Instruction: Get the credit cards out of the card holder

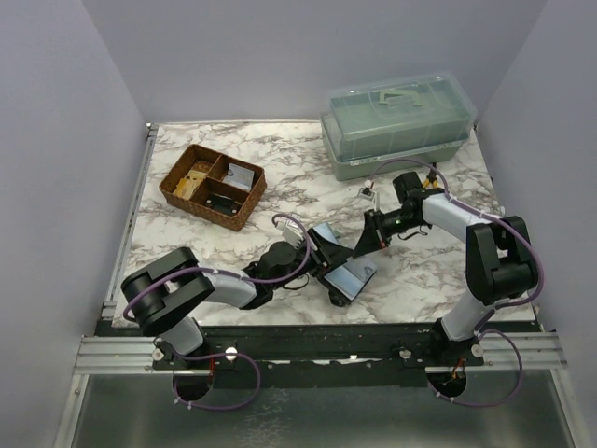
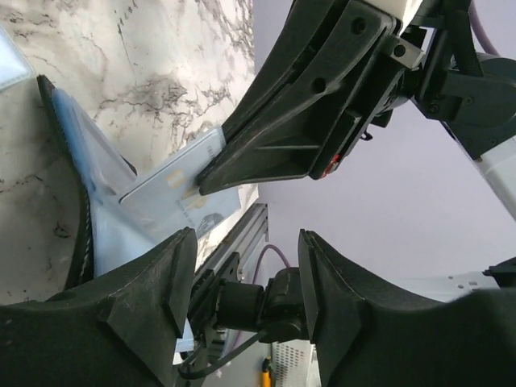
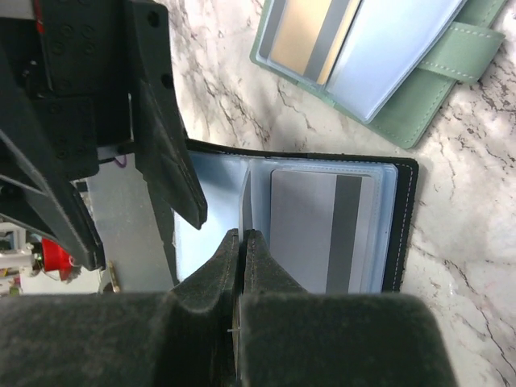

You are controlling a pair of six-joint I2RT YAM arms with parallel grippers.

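The black-edged card holder lies open on the marble beneath both grippers, showing pale blue sleeves with a grey card and, in the left wrist view, a translucent flap (image 2: 165, 189). My right gripper is shut on the thin upright edge of that flap. My left gripper hovers part open over the holder, close to the right one, with nothing clearly between its fingers. In the top view the two grippers (image 1: 336, 257) cover much of the holder.
A green holder with cards (image 3: 419, 97) lies just beside it. A wicker basket (image 1: 242, 210) stands at back left, a large clear plastic box (image 1: 401, 121) at back right. The marble at left is clear.
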